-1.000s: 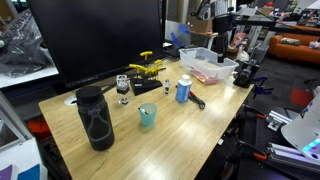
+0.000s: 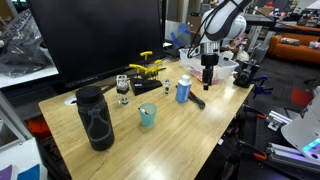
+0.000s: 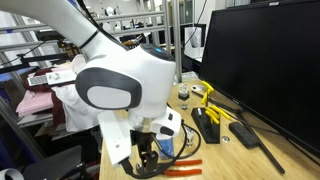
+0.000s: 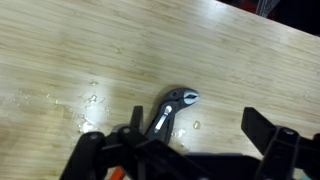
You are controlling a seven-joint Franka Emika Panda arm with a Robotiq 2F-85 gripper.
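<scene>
In the wrist view, pliers (image 4: pixel 176 100) lie on the wooden table with their dark metal head pointing away. A bit of red handle shows at the lower edge there, and the rest is hidden. My gripper is open above them, one finger on either side, with nothing held. Exterior view 1 has the pliers (image 2: pixel 197 102) as a dark strip beside the blue bottle (image 2: pixel 183 90), with my gripper (image 2: pixel 207 77) just above and behind. Red handles (image 3: pixel 184 167) stick out past the arm in exterior view 2.
A clear bin (image 2: pixel 228 72) stands behind the arm. A teal mug (image 2: pixel 148 115), a black cylinder (image 2: pixel 96 118), a glass jar (image 2: pixel 123 89) and a black holder with yellow-handled tools (image 2: pixel 146 82) are on the table to the left. The front middle of the table is free.
The arm has come down and leftward from over the bin area toward the pliers. The objects on the table have stayed where they were.
</scene>
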